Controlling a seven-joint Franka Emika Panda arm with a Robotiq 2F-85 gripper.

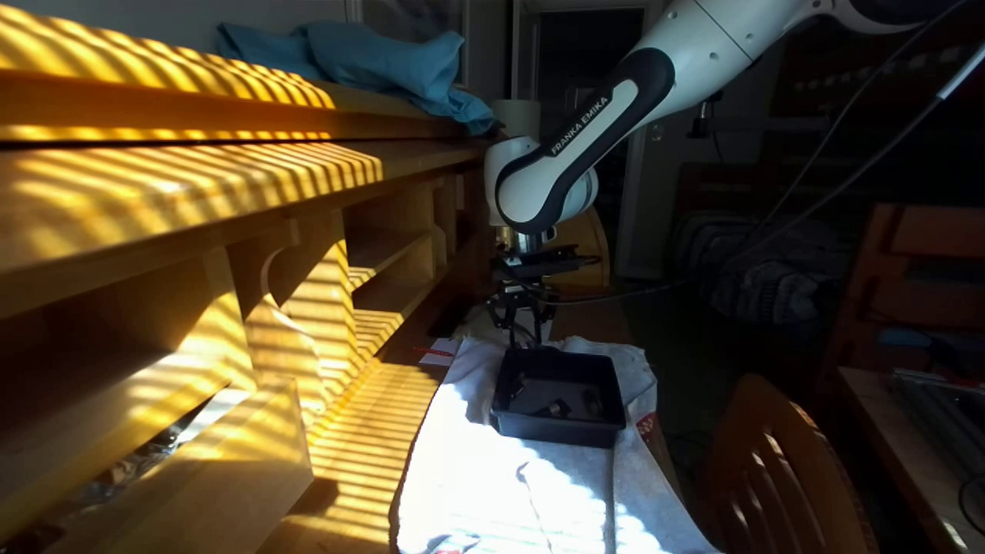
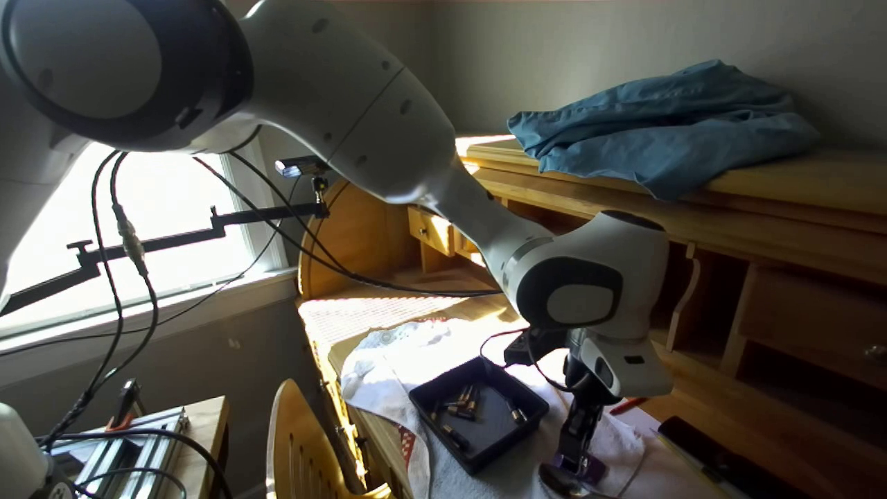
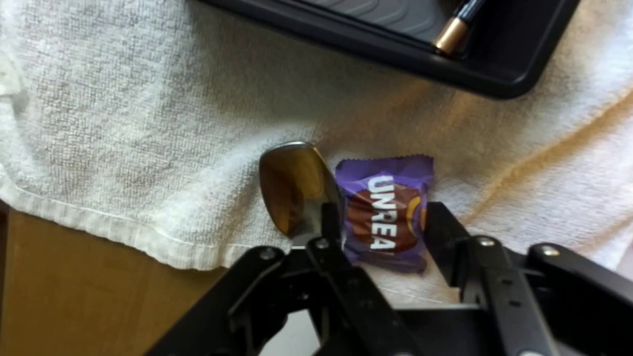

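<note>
A purple-and-brown wrapped snack (image 3: pixel 385 219) marked "UNREA" shows in the wrist view beside the bowl of a metal spoon (image 3: pixel 291 187). My gripper is part open around the snack. One finger (image 3: pixel 331 225) comes down between spoon and wrapper; the other finger (image 3: pixel 442 228) stands at the wrapper's right edge. I cannot tell whether either one touches it. The spoon's handle is hidden under the gripper. In exterior view 2 the snack (image 2: pixel 594 469) and spoon (image 2: pixel 558 481) lie low on the towel, under my fingers.
A black tray (image 2: pixel 490 459) holding several dark, copper-ended cylinders sits close by on the white towel (image 2: pixel 378 366). A dark flat object (image 2: pixel 723 457) lies on the desk at right. Shelves (image 1: pixel 397 249) line one side; a wooden chair (image 1: pixel 785 462) stands opposite.
</note>
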